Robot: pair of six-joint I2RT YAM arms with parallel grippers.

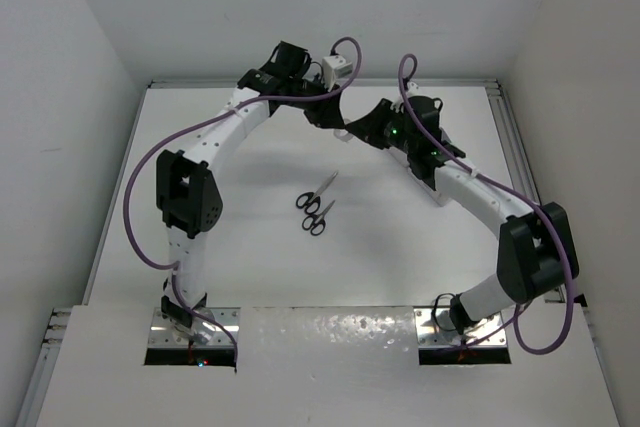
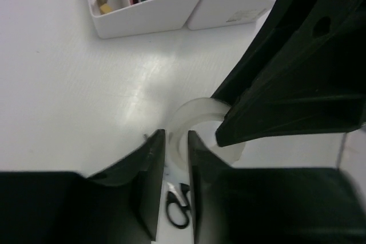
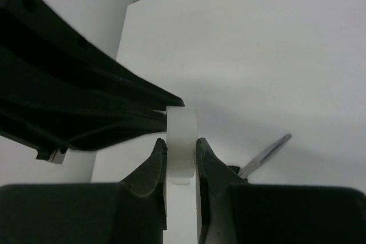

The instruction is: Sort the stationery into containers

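A white tape roll [image 2: 203, 110] is suspended between my two grippers at the upper middle of the top view. My left gripper has its fingertips at the roll's near side in the left wrist view; whether they are closed on it is unclear. My right gripper has its fingertips around the roll's edge in the right wrist view, the band between them. Two pairs of scissors [image 1: 318, 192] [image 1: 318, 219] lie on the table below.
White compartment containers [image 2: 140, 18] with small stationery items stand on the right of the table, partly under my right arm. The left and front of the table are clear.
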